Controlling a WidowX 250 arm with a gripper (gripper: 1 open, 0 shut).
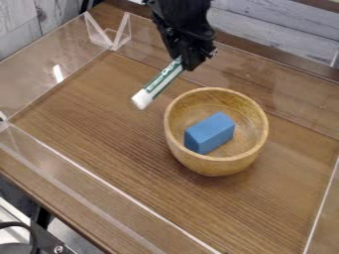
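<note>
My gripper point(181, 57) hangs from the top centre, shut on a slim green-and-white stick point(157, 85) that slants down and left to a pale tip, held in the air above the wooden table. A round wooden bowl point(249, 120) sits right of centre, below and to the right of the stick, with a blue block point(209, 133) inside it.
The table point(99, 169) is bare on the left and at the front. Clear plastic sides point(48, 173) line the left, and a white plank wall point(291, 35) stands at the back.
</note>
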